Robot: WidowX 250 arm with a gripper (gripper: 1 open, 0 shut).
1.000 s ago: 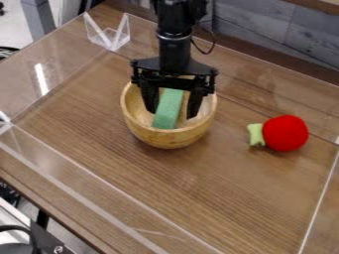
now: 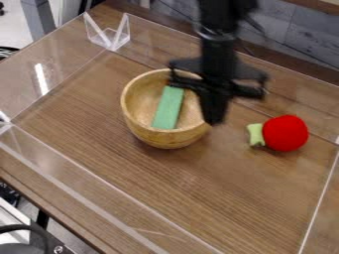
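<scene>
My gripper (image 2: 205, 77) hangs over the back right of a wooden bowl (image 2: 188, 134), its fingers shut with nothing seen between them. In the bowl, toward the left, lies a green block (image 2: 169, 109). Part of the bowl's back rim is behind the gripper.
A red round object (image 2: 286, 133) with a pale green part lies on the table at the right. A clear plastic item (image 2: 109, 32) is at the back left. The front and left of the wooden table (image 2: 133, 198) are clear.
My gripper has risen and moved right from the middle of the bowl, leaving the green block in view inside it.
</scene>
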